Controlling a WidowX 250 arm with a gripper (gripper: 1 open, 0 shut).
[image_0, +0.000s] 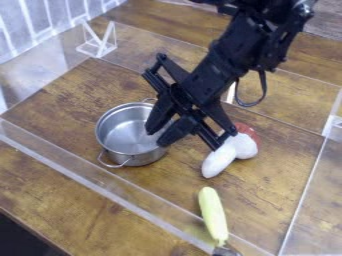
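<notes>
A steel pot with wire handles sits left of centre on the wooden table. My black gripper hangs low over the pot's right side, its fingertips near the rim; whether anything is between them is hard to see. To the right lie a white mushroom-like object with a red patch behind it, and a pale yellow-green elongated vegetable toward the front.
A white rack stands at the back left. A thin pale object is partly hidden behind my arm. Clear strips run across the table's left and right. The front left of the table is bare.
</notes>
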